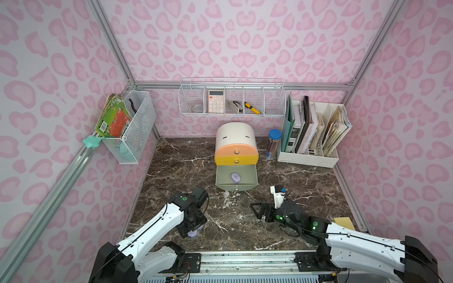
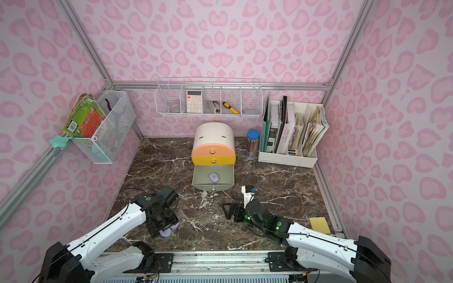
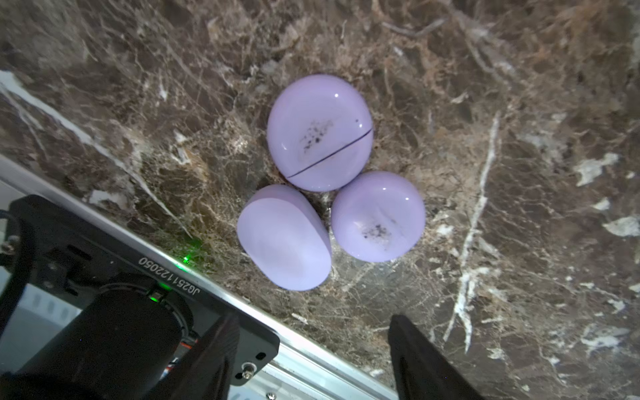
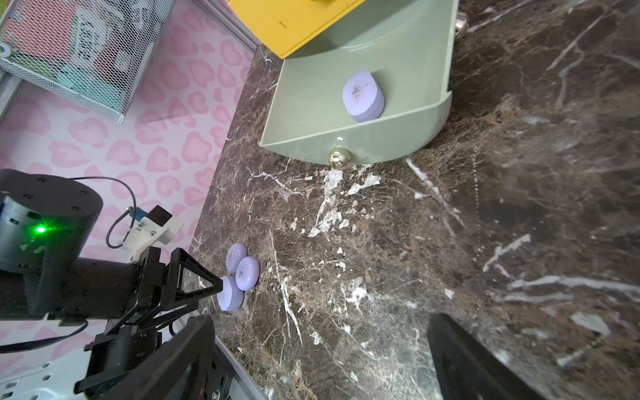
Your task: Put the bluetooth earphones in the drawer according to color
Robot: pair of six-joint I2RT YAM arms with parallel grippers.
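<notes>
Three lilac earphone cases lie close together on the marble table. The left wrist view shows a round case with a dark line (image 3: 320,133), a smaller round case (image 3: 378,216) and an oval case on its side (image 3: 285,238). My left gripper hangs open above them, nothing between its fingers. In the top views it partly covers them. Another lilac case (image 4: 363,96) rests in the pulled-out green drawer (image 4: 306,100), the lowest of the little cabinet (image 1: 236,134). My right gripper stands open and empty over bare table, to the right of the drawer's front.
A jar with a blue lid (image 1: 273,143) and a white file box (image 1: 306,158) stand right of the cabinet. A yellow pad (image 1: 344,223) lies at the right edge. Table between the arms is clear; the yellow drawer (image 1: 236,160) is shut.
</notes>
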